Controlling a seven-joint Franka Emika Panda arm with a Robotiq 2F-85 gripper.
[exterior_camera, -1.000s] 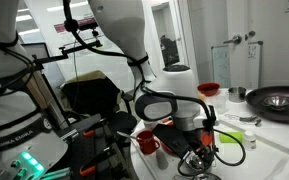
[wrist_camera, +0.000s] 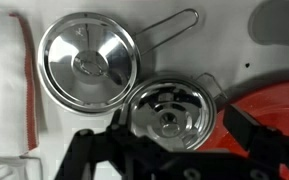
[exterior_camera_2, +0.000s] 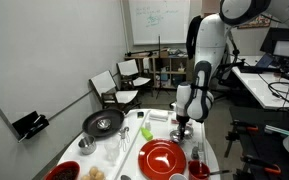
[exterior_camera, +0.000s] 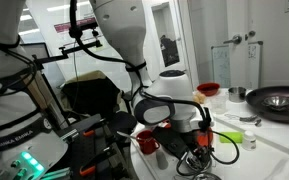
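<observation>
My gripper is open, with its fingers reaching in from the lower left and right of the wrist view. Between and just beyond them is a round shiny metal dish (wrist_camera: 170, 115) with a small wire loop at its upper right. Up and to the left sits a larger metal dish (wrist_camera: 88, 62) with a longer wire handle. The two rims touch or nearly touch. In exterior view 2 the gripper (exterior_camera_2: 180, 121) is low over the metalware (exterior_camera_2: 182, 134). The exact height cannot be told.
A red plate (wrist_camera: 269, 102) lies close by on the right in the wrist view. White cloth (wrist_camera: 2, 88) with a red edge is at the left. A red mug (exterior_camera: 146, 142) stands beside the arm. A black pan (exterior_camera: 276, 100) and green item (exterior_camera: 249, 140) lie farther off.
The arm has come down slightly and shifted a little left in exterior view 1. The dishes and surrounding objects show no clear movement.
</observation>
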